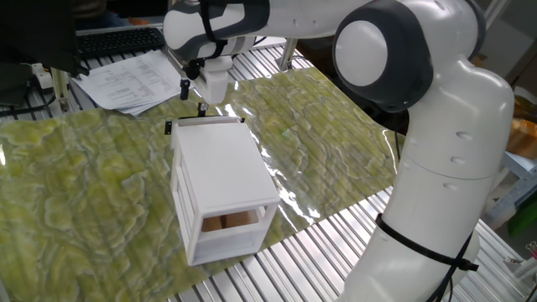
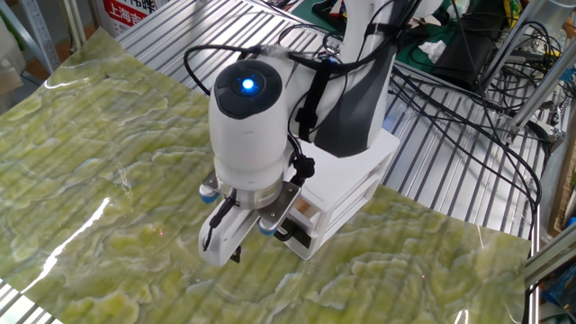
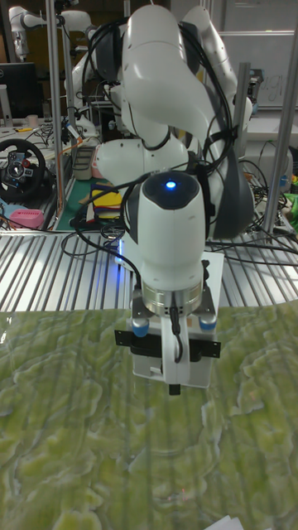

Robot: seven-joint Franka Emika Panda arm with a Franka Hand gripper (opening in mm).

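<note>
A white box-shaped drawer cabinet (image 1: 225, 164) stands on the green marbled sheet, upright, with open sides and something brown inside. A black bar (image 3: 152, 342) runs across its front, jutting past both sides. My gripper (image 1: 201, 110) points down at that front end, close to the bar. In exterior view 2 the gripper (image 2: 236, 256) hangs just outside the cabinet's (image 2: 346, 180) front, and the arm covers part of the cabinet. From the front, the gripper (image 3: 174, 388) overlaps the middle of the bar. Its finger gap and any contact with the bar are hidden.
Printed papers (image 1: 130, 81) and a black keyboard (image 1: 120, 41) lie beyond the sheet. The green sheet (image 2: 99, 189) is bare on both sides of the cabinet. Cables (image 2: 450, 117) lie on the ribbed metal table near the arm's base.
</note>
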